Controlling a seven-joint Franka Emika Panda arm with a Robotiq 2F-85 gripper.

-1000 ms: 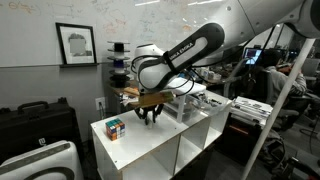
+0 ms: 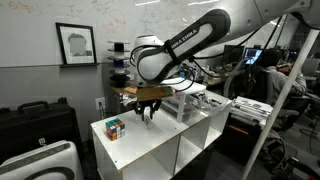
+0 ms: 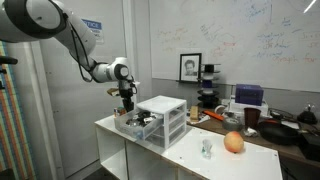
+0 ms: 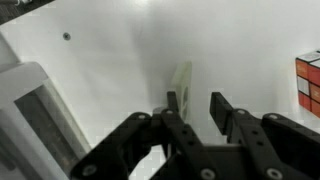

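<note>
My gripper points down over the white tabletop (image 4: 110, 45), its narrow fingers looking shut. By one fingertip lies a slim, pale beige strip (image 4: 181, 76) in the wrist view; whether it touches the finger is unclear. From the first exterior view, the gripper (image 2: 146, 112) hangs low over the table, between a colourful cube (image 2: 115, 128) and a white drawer unit (image 2: 182, 103). The second exterior view shows the gripper (image 3: 127, 104) behind the open drawer, partly hidden. Only part of the cube (image 4: 310, 80) appears at the wrist view's right edge.
An open drawer (image 3: 140, 124) with dark items inside juts from the unit, close to my gripper. An orange round object (image 3: 234, 142) and a small white object (image 3: 206, 148) stand on the table's other side. Bare tabletop (image 2: 125, 152) lies in front of the cube.
My gripper has risen slightly in the first exterior view, and a pale patch now shows at its fingertips. The cube and the drawer unit have stayed put.
</note>
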